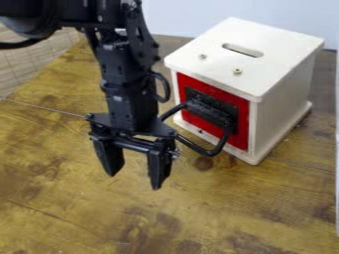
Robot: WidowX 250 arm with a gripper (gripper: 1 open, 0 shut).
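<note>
My black gripper point(133, 159) hangs above the wooden table, fingers pointing down and spread open, nothing between them. It is left of and in front of a white wooden box point(272, 69) with a slot and two small knobs on top. The box's front is a red panel point(237, 142) carrying a black fitting point(212, 107) with a black bar handle point(204, 149) reaching out toward my gripper.
The wooden table point(146, 223) is clear in front and to the left. A tiled surface point(27, 69) lies at the back left, and a pale wall point(219, 12) stands behind.
</note>
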